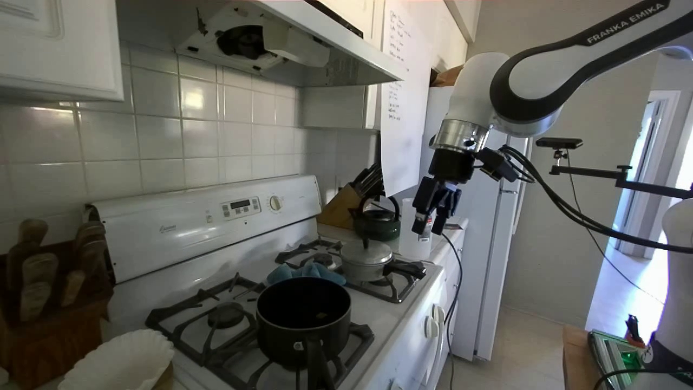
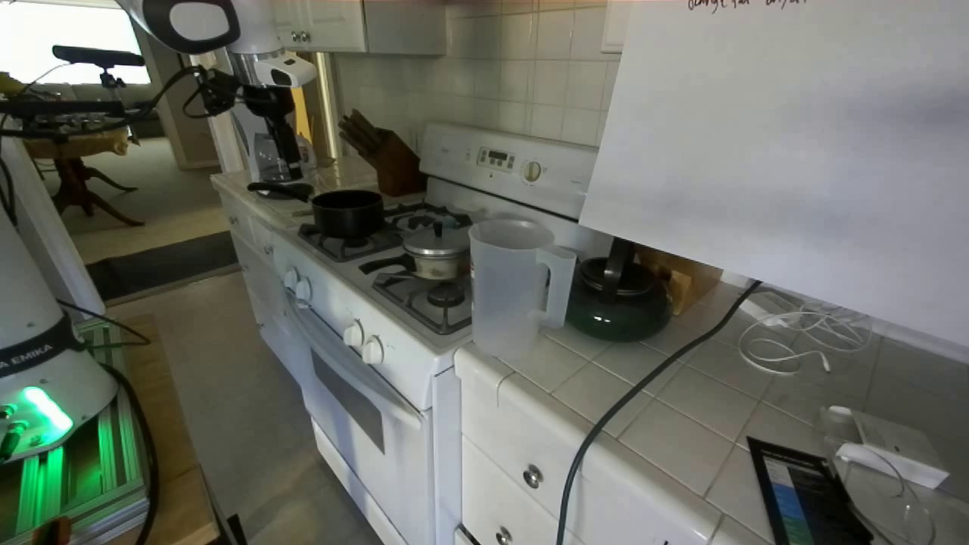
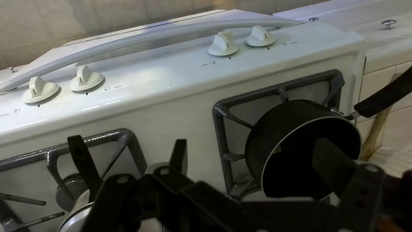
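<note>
My gripper (image 1: 429,225) hangs above the right side of the stove, well clear of the cookware. In the wrist view its fingers (image 3: 179,156) stand wide apart, and the gripper is open with nothing held. A black saucepan (image 1: 303,331) without a lid rests on a front burner; a small light piece shows inside it. Farther back on the stove sits a lidded silver pot (image 1: 366,261) with a black handle. Behind the black saucepan lies a blue cloth-like thing (image 1: 305,270), its far side hidden.
A dark green kettle (image 2: 618,309) and a translucent pitcher (image 2: 506,291) stand on the counter beside the stove. Knife blocks (image 2: 397,163) flank the stove. The range hood (image 1: 338,39) overhangs it. A paper filter stack (image 1: 120,361) sits nearby.
</note>
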